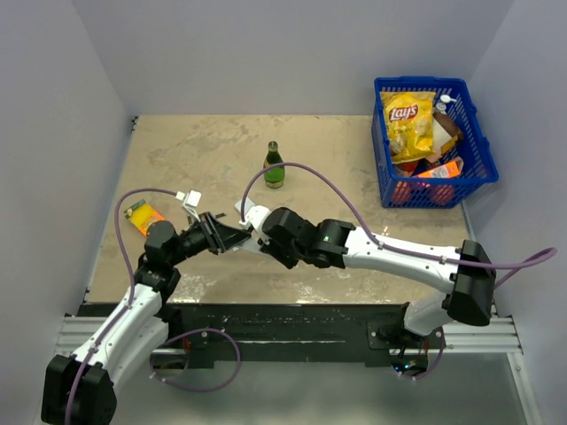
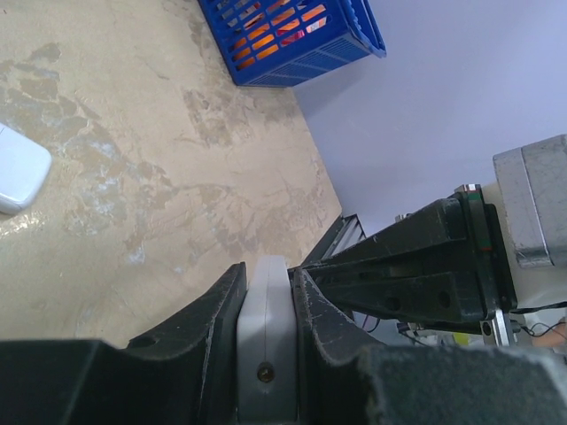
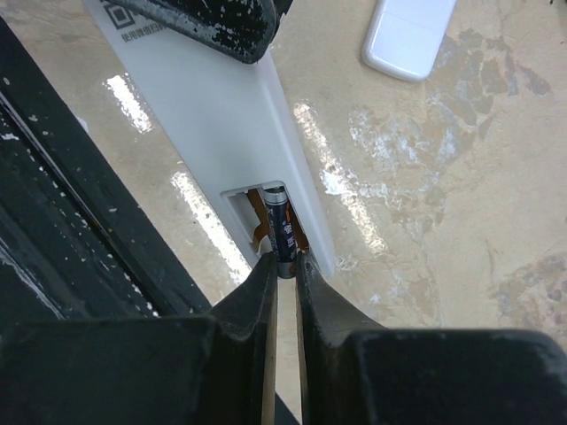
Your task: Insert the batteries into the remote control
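Observation:
The white remote [image 3: 221, 124] is gripped at one end by my left gripper, which is shut on it. In the right wrist view its battery compartment is exposed, with a dark battery [image 3: 280, 226] lying along it. The fingertips of my right gripper are at the lower end of that battery; whether they hold it is unclear. A white cover [image 3: 406, 34], apparently the remote's, lies on the table beyond.
A green bottle [image 1: 274, 173] stands at the back middle. A blue basket [image 1: 390, 181] with snacks is at the back right. A yellow-orange pack [image 1: 143, 217] lies at the left.

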